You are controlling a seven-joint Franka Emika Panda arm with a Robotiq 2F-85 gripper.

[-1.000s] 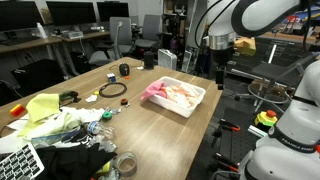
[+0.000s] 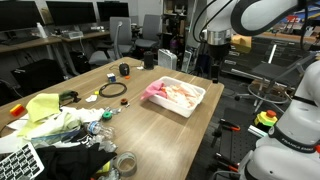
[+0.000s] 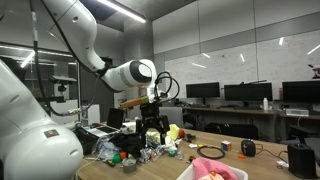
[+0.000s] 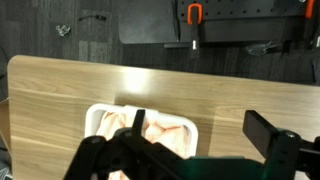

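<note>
In the wrist view my gripper is open, its dark fingers [image 4: 262,130] spread wide at the bottom of the picture with nothing held between them. Below it shows the table's wooden edge and part of a white bin [image 4: 192,127]. From the first exterior view, that bin stands on the right side of the table, holding pale peach cloth and a pink cloth [image 2: 153,89] that hangs over its left side. The gripper [image 2: 215,80] hangs to the right of the bin, apart from it. The second exterior view also has the pink cloth [image 3: 215,170] at its lower edge.
On the table's left lie a yellow cloth [image 2: 42,106], dark cloths [image 2: 75,160], a white grid-like rack [image 2: 22,163] and several jars. A black cable loop [image 2: 113,90] and a black canister [image 2: 148,61] stand farther back. The table's front middle [image 2: 165,140] is bare.
</note>
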